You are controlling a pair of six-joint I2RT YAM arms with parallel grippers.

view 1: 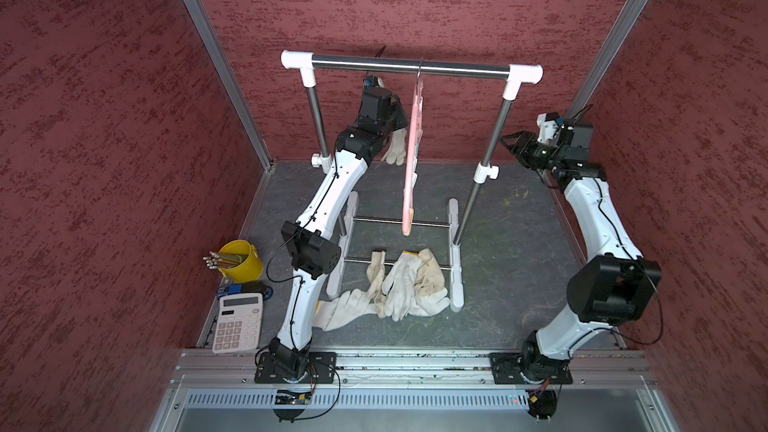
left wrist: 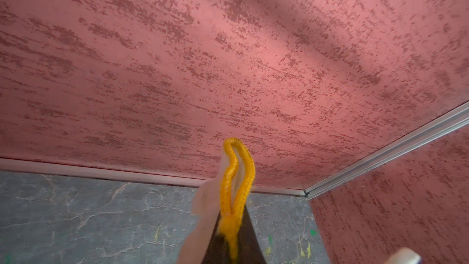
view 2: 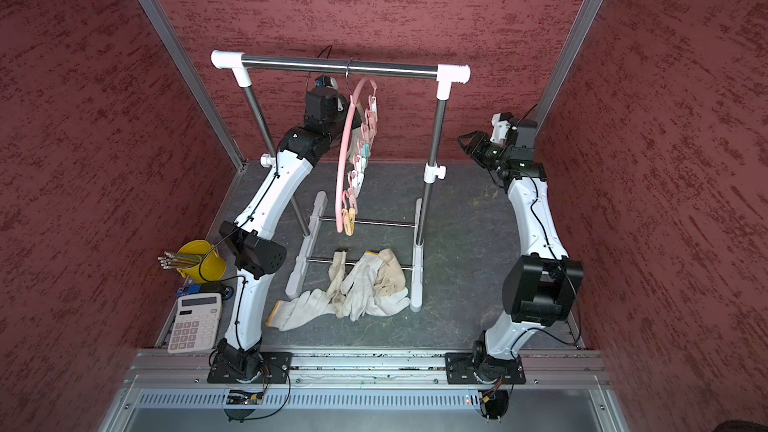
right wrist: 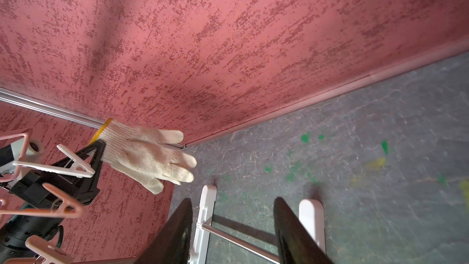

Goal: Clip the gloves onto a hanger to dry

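Note:
My left gripper is shut on the yellow cuff of a white glove, which hangs just left of the hanger (view 1: pixel 412 160) in the top left view; the glove (right wrist: pixel 146 159) shows with fingers spread in the right wrist view. The pink hanger, with pastel clips (view 2: pixel 360 176), hangs from the rack's top bar (view 1: pixel 472 69). My right gripper is raised right of the rack; its fingertips stand apart with nothing visible between them. More gloves (view 1: pixel 400 288) lie at the rack's base.
A yellow cup (view 1: pixel 244 268) of brushes and a calculator (view 1: pixel 237 324) sit at front left. The rack's posts (view 2: pixel 432 136) stand either side of the hanger. The floor right of the rack is clear.

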